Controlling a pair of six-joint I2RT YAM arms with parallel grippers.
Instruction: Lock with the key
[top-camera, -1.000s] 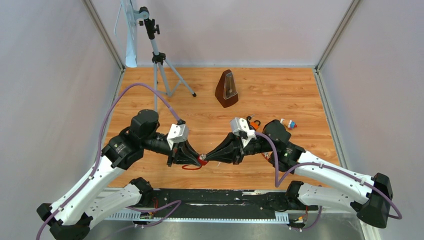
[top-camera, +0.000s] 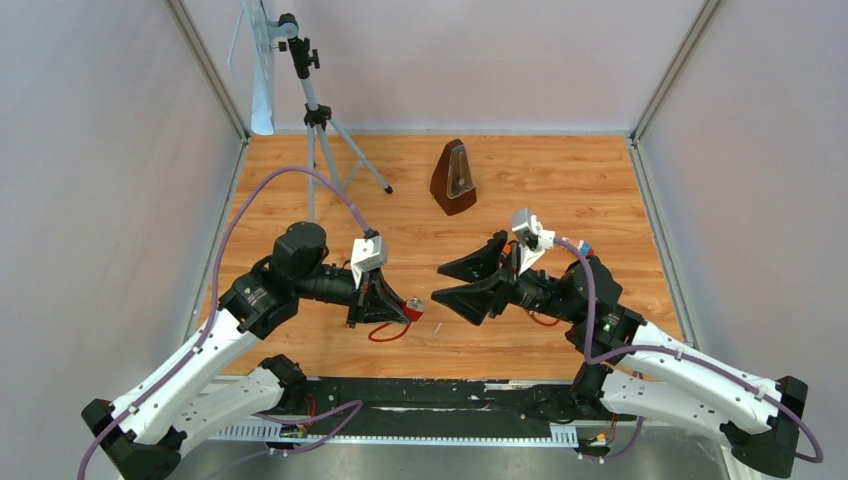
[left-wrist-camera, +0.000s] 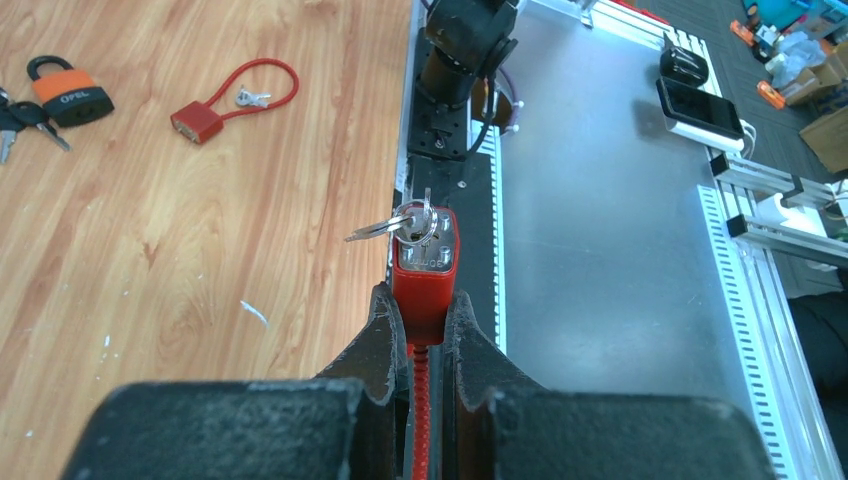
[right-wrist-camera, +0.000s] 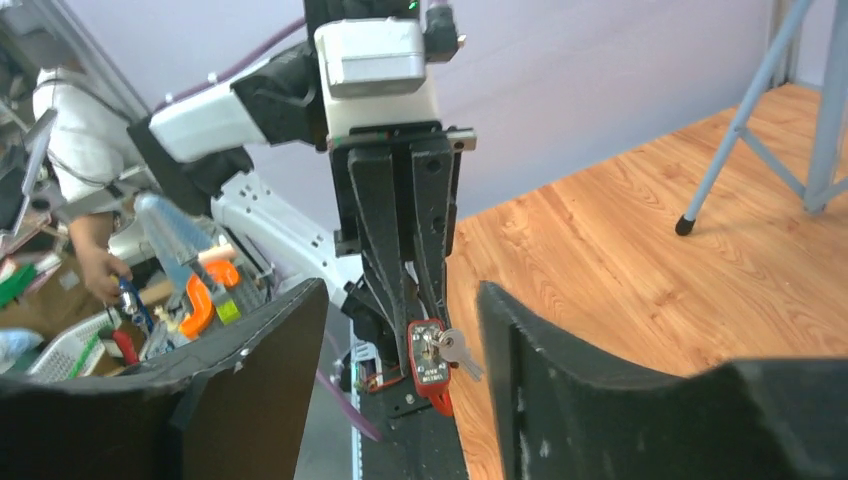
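My left gripper is shut on a red padlock (left-wrist-camera: 425, 290) with a red cable loop below. Silver keys (left-wrist-camera: 385, 228) on a ring sit at the lock's metal face, one key upright in it. In the right wrist view the same lock (right-wrist-camera: 430, 365) and keys (right-wrist-camera: 455, 350) show at the left gripper's tips. My right gripper (top-camera: 445, 283) stands open to the right of and above the lock in the top view, apart from it, with nothing between its fingers.
An orange-and-black padlock (left-wrist-camera: 72, 92) with keys and another red cable lock (left-wrist-camera: 197, 122) lie on the wooden table. A metronome (top-camera: 452, 180) and tripod (top-camera: 335, 160) stand at the back.
My right gripper has left the lock, moving up and to the right, and opened. The left gripper with the lock has shifted slightly right and up in the top view.
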